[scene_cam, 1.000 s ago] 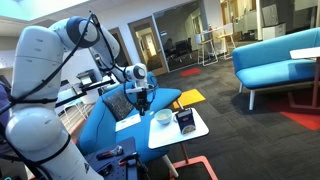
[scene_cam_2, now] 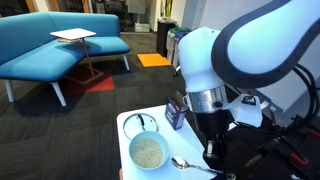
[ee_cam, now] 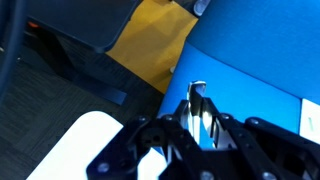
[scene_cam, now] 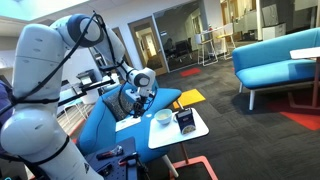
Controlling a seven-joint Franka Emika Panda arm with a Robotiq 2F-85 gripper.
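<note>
My gripper (scene_cam_2: pixel 213 158) is shut on a metal spoon (scene_cam_2: pixel 182 162), whose bowl end points toward the food bowl. In the wrist view the spoon (ee_cam: pixel 196 98) shows as a light, narrow shape between the fingertips. A round pale-green bowl (scene_cam_2: pixel 133 156) with grainy contents stands on a small white table (scene_cam_2: pixel 128 174). In exterior view 1 my gripper (scene_cam: pixel 138 106) is left of the bowl (scene_cam: pixel 163 116), apart from it and over the blue seat.
A dark box (scene_cam: pixel 185 120) stands beside the bowl. Behind the bowl lies a clear round lid (scene_cam_2: pixel 139 124). A blue sofa (scene_cam: pixel 150 138) borders the table's left side. Open carpet (scene_cam: pixel 245 140) lies to the right.
The wrist and gripper have tilted in exterior view 1. The bowl and box have stayed in place.
</note>
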